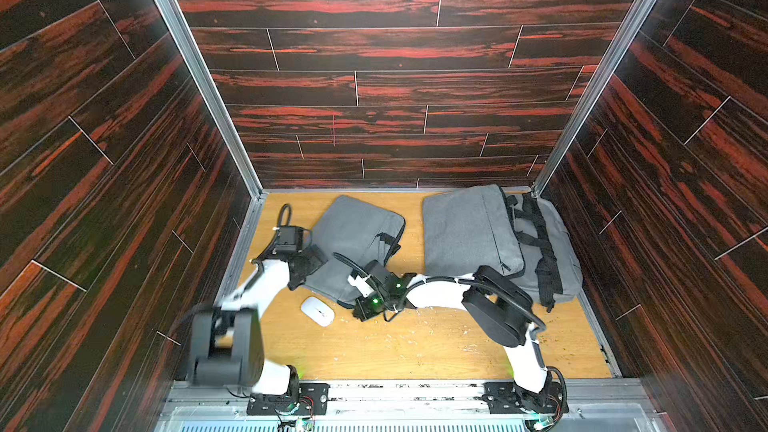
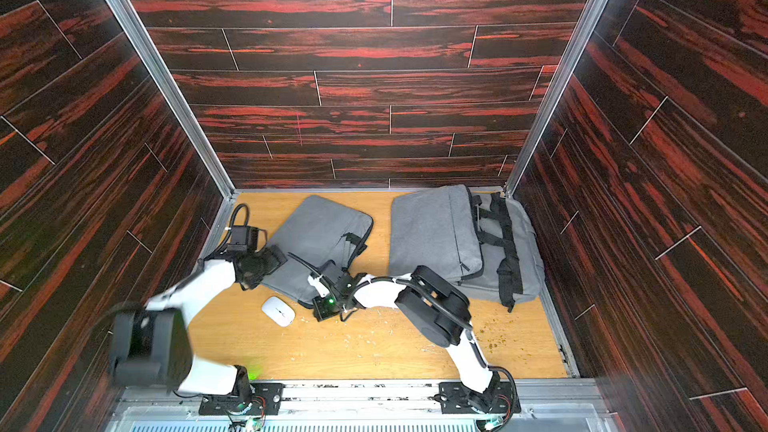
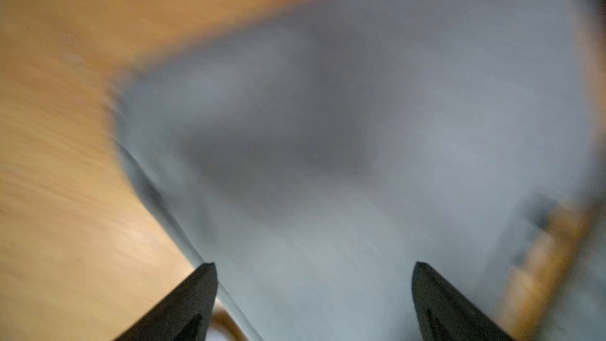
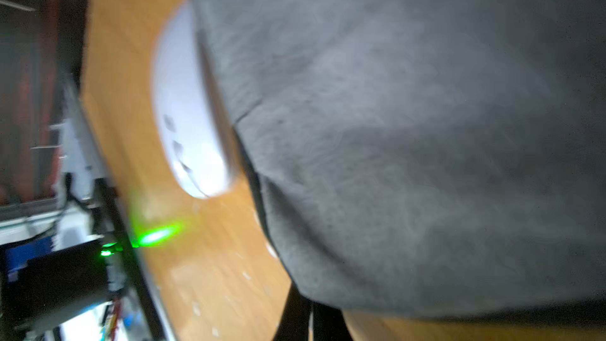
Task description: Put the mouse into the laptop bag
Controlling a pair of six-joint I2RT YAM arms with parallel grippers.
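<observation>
The white mouse (image 1: 317,311) lies on the wooden table, just in front of a flat grey laptop bag (image 1: 348,228). Seen from the right wrist, the mouse (image 4: 189,107) is beside the bag's edge, apart from both grippers. Over the bag's left part, my left gripper has its fingers spread wide with nothing between them; that view is blurred. My right gripper is shut at the bag's near right corner, its fingertips right against the edge of the fabric (image 4: 410,214). Whether a thin fold of cloth is pinched there cannot be seen.
A larger grey bag (image 1: 468,228) with black straps (image 1: 544,248) fills the table's right side. Bare table (image 1: 384,356) lies along the front. The right arm crosses in front of the larger bag, and dark walls enclose the table at the back and sides.
</observation>
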